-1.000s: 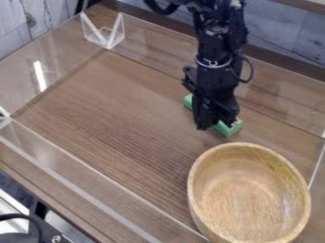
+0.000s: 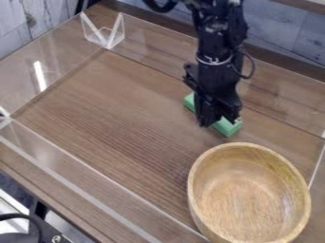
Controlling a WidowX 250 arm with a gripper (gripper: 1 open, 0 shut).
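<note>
The black robot arm hangs from the top centre, its gripper [image 2: 207, 108] low over a green block [image 2: 226, 124] lying on the wooden table. The gripper's body covers much of the block, and whether its fingers are open or shut on it is hard to tell.
A large round wooden bowl [image 2: 249, 197] fills the lower right, just in front of the block. The left and middle of the table [image 2: 108, 123] are bare. Clear plastic brackets [image 2: 105, 30] stand at the back left, and grey walls border the back.
The gripper has shifted very slightly over the block. Otherwise little differs.
</note>
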